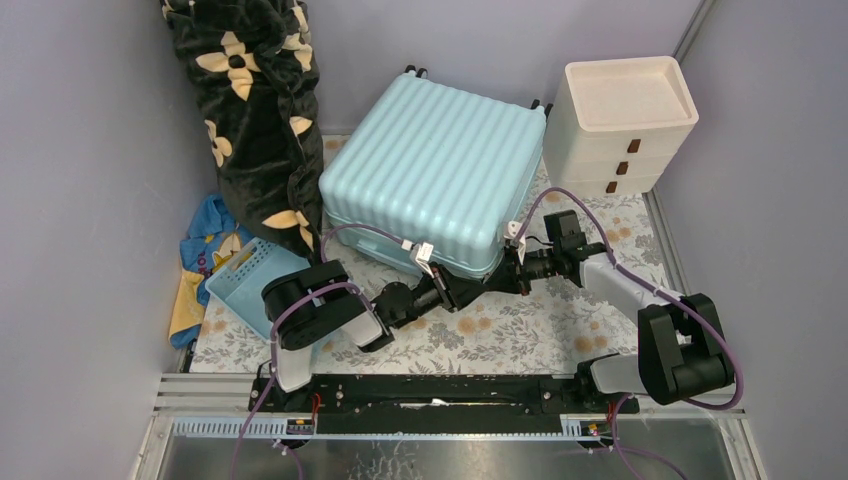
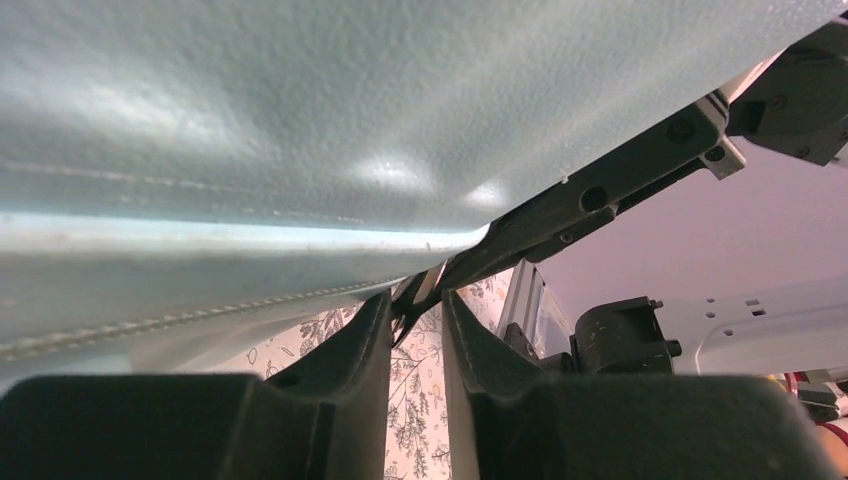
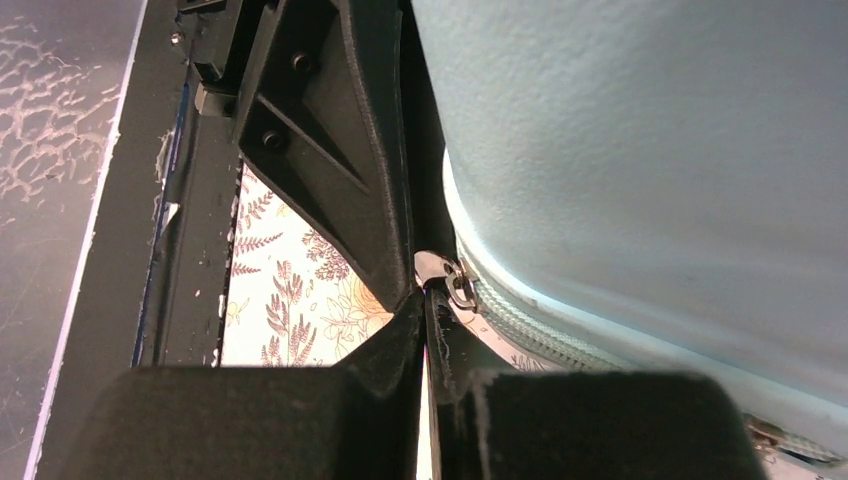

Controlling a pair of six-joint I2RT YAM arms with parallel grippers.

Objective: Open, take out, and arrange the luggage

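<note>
The light blue suitcase [image 1: 430, 170] lies on the patterned floor, its front lower corner between my two grippers. My left gripper [image 1: 455, 295] is at that front edge; in the left wrist view its fingertips [image 2: 375, 315] are a little apart, just below the zipper seam, with the other arm behind. My right gripper [image 1: 505, 275] meets it from the right; in the right wrist view it is shut on a metal zipper pull [image 3: 445, 275] at the corner, partly hidden by the fingers.
A white drawer unit [image 1: 625, 100] stands back right. A dark flowered blanket [image 1: 245, 130] is at the left, near a blue basket [image 1: 250, 295] and blue-yellow cloth [image 1: 200, 260]. Some bare floor lies front right.
</note>
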